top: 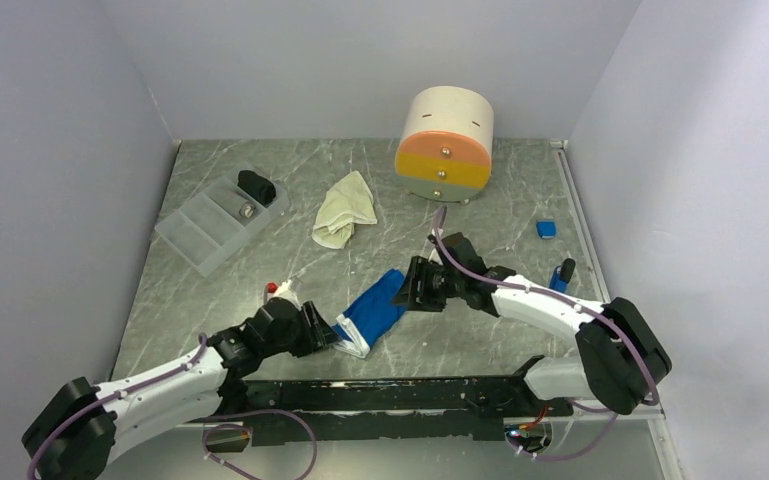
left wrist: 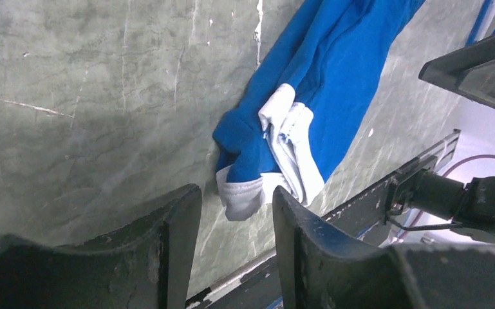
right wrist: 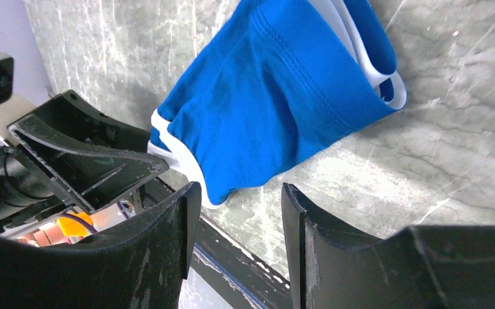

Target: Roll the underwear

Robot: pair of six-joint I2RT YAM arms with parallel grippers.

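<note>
The blue underwear (top: 373, 307) with a white band lies folded on the marble table between the two grippers. In the left wrist view, a white-tipped corner of the underwear (left wrist: 241, 193) lies just beyond and between the fingertips of my left gripper, which stands part open. My right gripper is also part open, with bare tabletop showing between its fingers. Ahead of those fingers the underwear (right wrist: 251, 109) spreads out, its other folded end toward the upper right. Neither gripper visibly pinches the cloth.
A clear divided tray (top: 205, 228) with a black roll (top: 256, 186) stands at back left. A pale yellow cloth (top: 345, 210) lies behind the underwear. The small drawer cabinet (top: 447, 145) is at the back; a blue box (top: 546, 229) lies right. Table between is clear.
</note>
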